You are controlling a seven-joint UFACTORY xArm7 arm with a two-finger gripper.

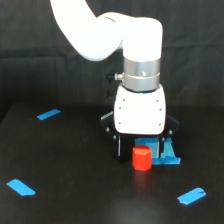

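Observation:
A small red object stands on the dark table, right of the middle. Just behind it and to its right is a blue piece, partly covered by the red object and by the gripper. My white gripper points down directly over this spot. Its dark fingers show to the left and right, set wider apart than the red object, so it looks open. Whether the red object is between the fingers or in front of them I cannot tell.
Blue strips lie flat on the table: one at the back left, one at the front left and one at the front right. The left and front middle of the dark tabletop are otherwise clear. A dark curtain hangs behind.

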